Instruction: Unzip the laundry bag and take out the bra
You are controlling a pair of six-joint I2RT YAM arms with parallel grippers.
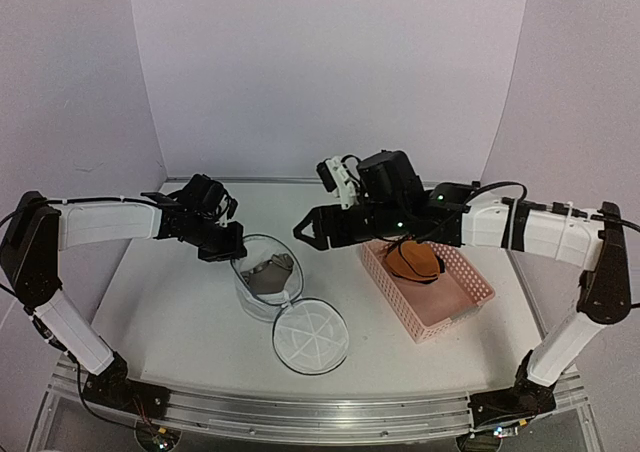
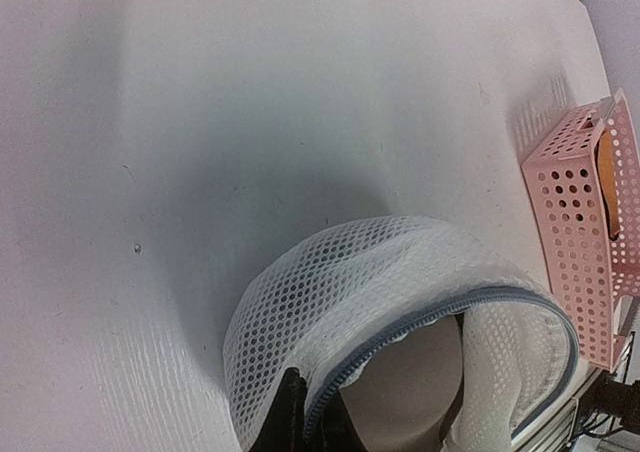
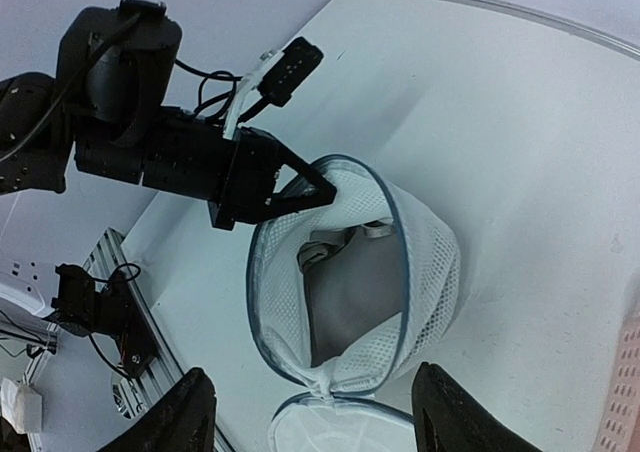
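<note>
The white mesh laundry bag (image 1: 256, 306) stands on the table left of centre, its round lid (image 1: 311, 337) unzipped and folded flat toward the front. Inside it lies a grey bra (image 3: 360, 290), its cup and bunched strap visible through the opening. My left gripper is shut on the zipper rim of the bag, which runs between its fingers in the left wrist view. Right of the bag and above the table, my right gripper (image 1: 308, 234) holds nothing; its fingers (image 3: 181, 412) are spread wide apart in the right wrist view.
A pink perforated basket (image 1: 478, 294) stands on the right of the table. An orange-brown bra (image 1: 412, 260) lies in its far part, partly behind my right arm. White table (image 1: 180, 322) in front of the left arm is bare.
</note>
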